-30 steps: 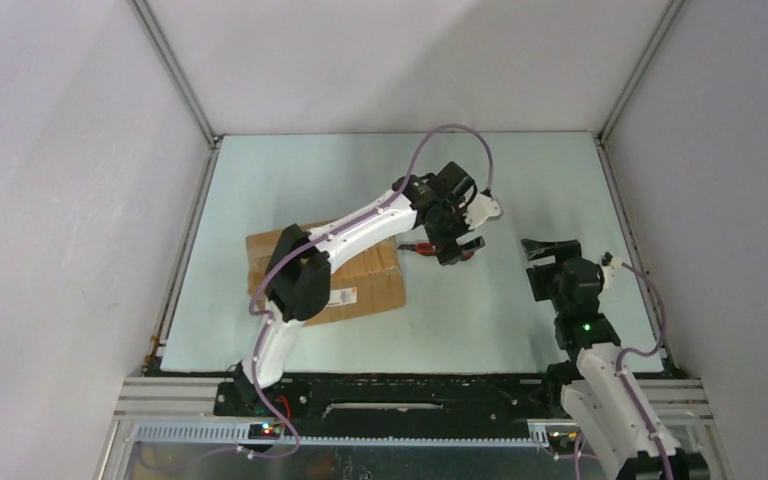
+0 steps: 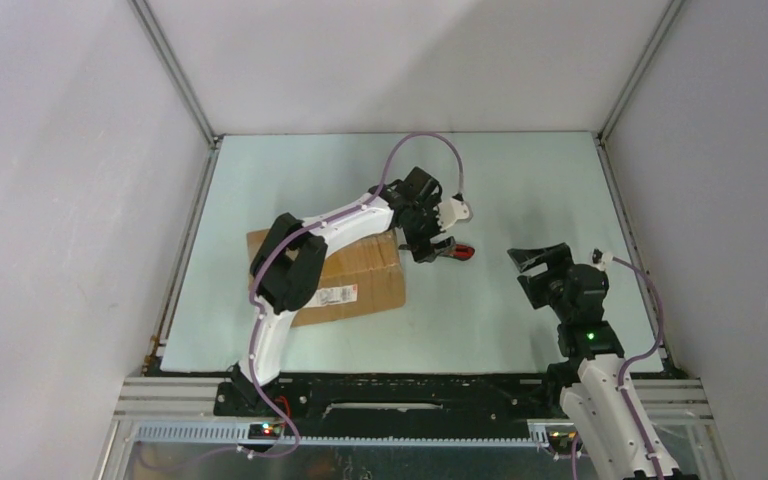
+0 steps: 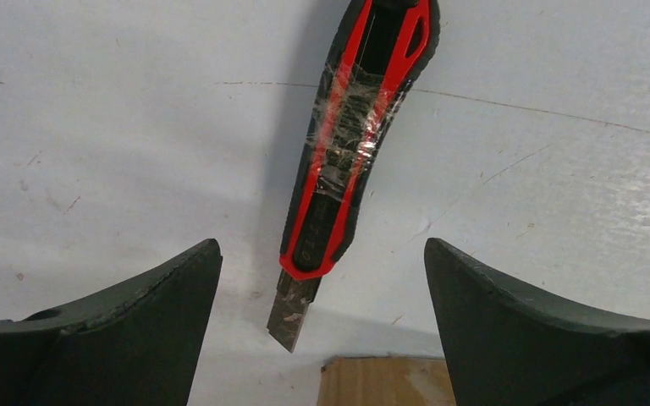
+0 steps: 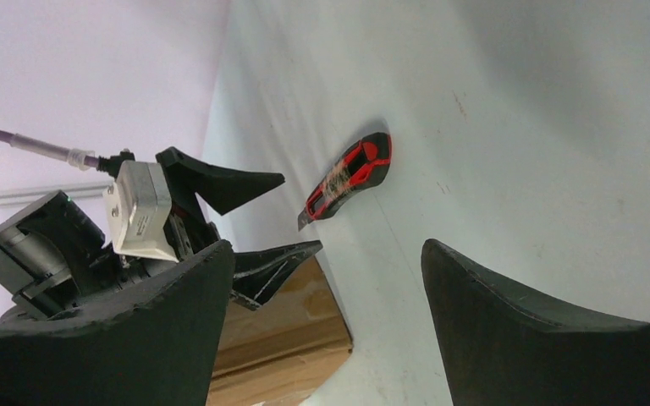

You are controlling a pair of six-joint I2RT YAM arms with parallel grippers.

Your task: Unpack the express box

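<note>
The brown cardboard box (image 2: 365, 285) rests on the left half of the table, partly covered by the left arm, its tape and white label showing. Just right of it lies a red-and-black utility knife (image 3: 332, 161) with its blade out, pointing toward the box. My left gripper (image 2: 437, 251) stands open above the knife's blade end. In the left wrist view the knife lies between the spread fingers but is not gripped. My right gripper (image 2: 522, 275) hangs open over the table's right side, well apart from the knife (image 4: 347, 178), with nothing between its fingers.
Bare table (image 2: 460, 320) surrounds the knife to the front and right. The box's near corner (image 3: 381, 381) is close to the left gripper. White walls enclose the table at the back and both sides.
My left gripper has shifted left, from over the knife's handle end to its blade end. The right gripper has moved slightly left. Box and knife have stayed put.
</note>
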